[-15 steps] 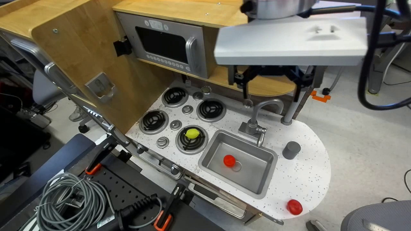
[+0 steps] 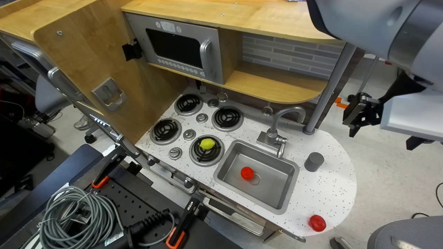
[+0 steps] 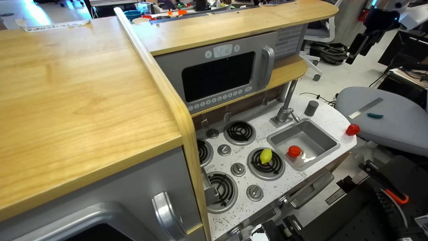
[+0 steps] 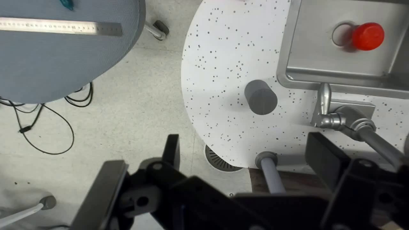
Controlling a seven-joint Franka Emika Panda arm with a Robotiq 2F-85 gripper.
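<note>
My gripper (image 2: 382, 139) is open and empty, high beyond the rounded right end of the play-kitchen counter (image 2: 338, 178). In the wrist view its fingers (image 4: 171, 147) are spread wide, with the counter far below. A grey cylinder (image 4: 261, 100), perhaps a cup, stands on the counter beside the sink. A red round object (image 2: 247, 173) lies in the sink (image 2: 265, 195) near the drain. A second red object (image 2: 317, 223), apple-like, sits at the counter's front right edge. On the front right burner rests a yellow lemon (image 2: 207, 144).
The faucet (image 2: 272, 135) rises behind the sink. A shelf (image 2: 282, 83) with a grey post (image 2: 330, 95) overhangs the counter's back, beside the microwave (image 2: 178, 47). A grey chair (image 3: 373, 116) stands off the rounded end, holding a ruler. Counter around the cylinder is clear.
My arm has swung right in exterior view 1, from in front of the shelf to beyond the post, and the gripper has turned. The objects on the counter have stayed put.
</note>
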